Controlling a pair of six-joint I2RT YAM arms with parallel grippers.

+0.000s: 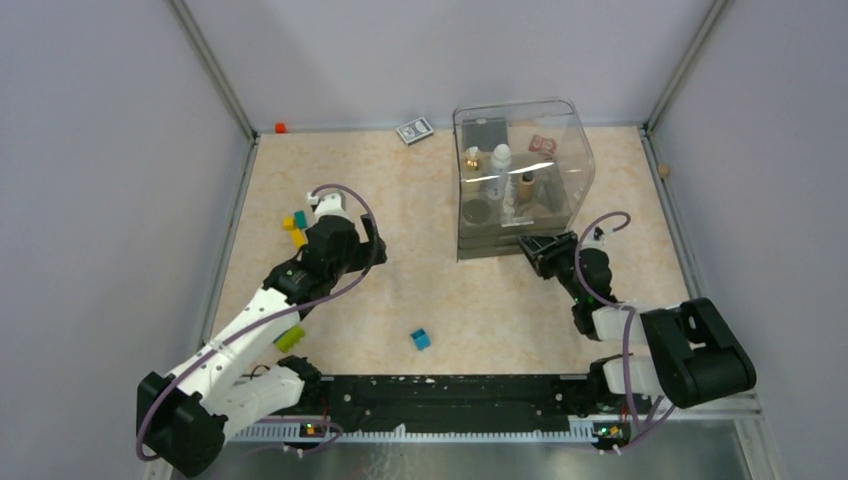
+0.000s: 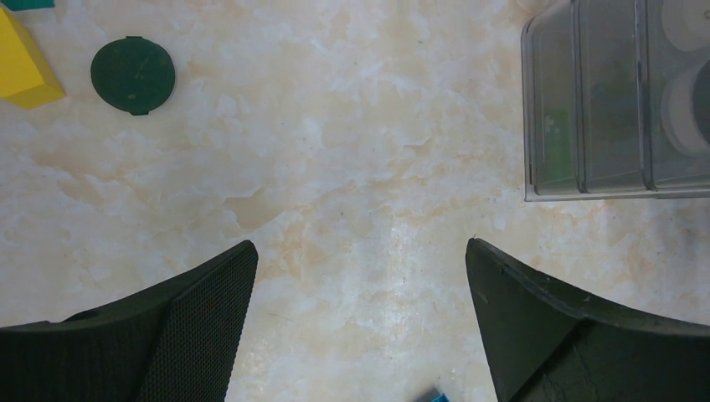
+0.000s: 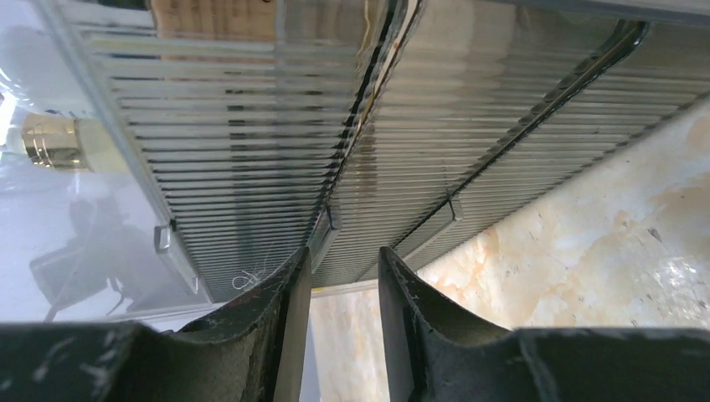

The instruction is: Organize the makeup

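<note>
The clear makeup organizer (image 1: pixel 520 240) stands at the back right, lidded, with bottles and compacts inside; its drawer fronts (image 3: pixel 419 126) fill much of the right wrist view, with small handles. My right gripper (image 1: pixel 540 250) is at the lower front of the organizer, fingertips part open, close to a drawer handle; contact is unclear. My left gripper (image 1: pixel 360 240) hangs open over bare table left of the organizer, nothing between its fingers. A dark green compact-like round piece (image 2: pixel 132 75) lies below it in the left wrist view.
Yellow block (image 2: pixel 25 67), teal block (image 1: pixel 300 218) and green block (image 1: pixel 291 338) lie on the left. A blue block (image 1: pixel 420 338) lies near the front edge. A card box (image 1: pixel 414 130) sits at the back. The centre table is clear.
</note>
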